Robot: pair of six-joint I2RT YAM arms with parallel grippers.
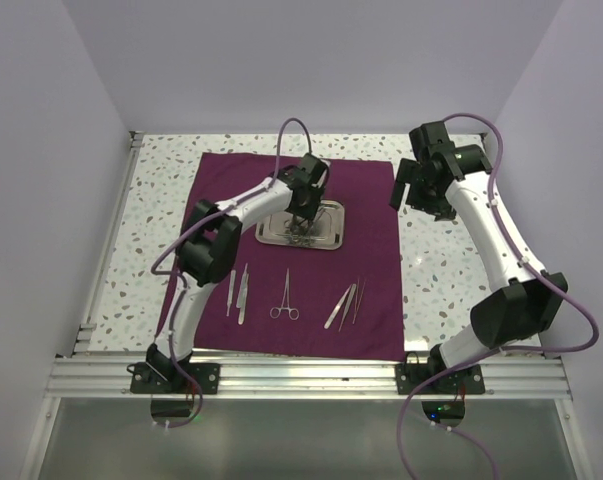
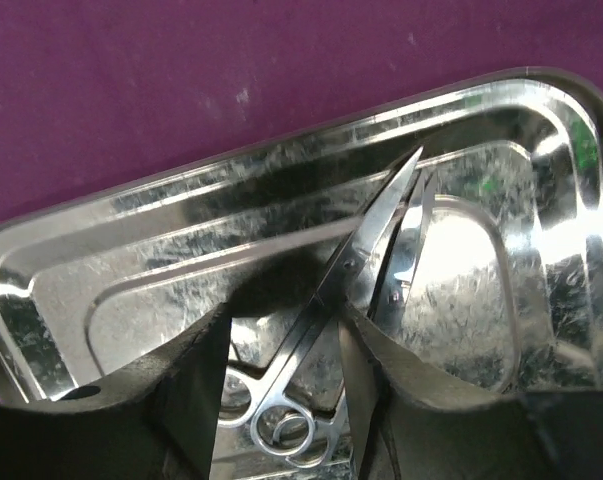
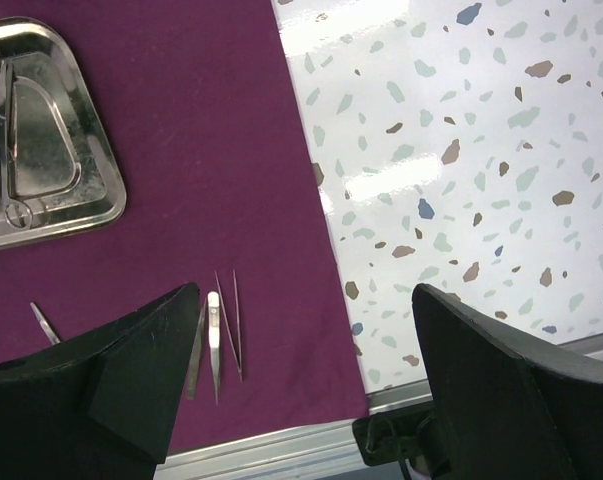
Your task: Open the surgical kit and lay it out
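My left gripper is over the steel tray [image 1: 331, 225], fingers apart and astride a pair of scissors [image 2: 371, 225], with a second scissor-like instrument [image 2: 406, 260] beside it; whether it touches them is unclear. My right gripper [image 1: 411, 185] hangs open and empty at the cloth's right edge. Below the tray lie slim instruments at left [image 1: 242, 295], ring-handled forceps [image 1: 285, 308] in the middle and several tweezers or similar tools [image 3: 214, 330] at right.
The purple cloth [image 1: 371, 250] is bare around the tray's right and back. The speckled tabletop [image 1: 131, 240] is clear on both sides.
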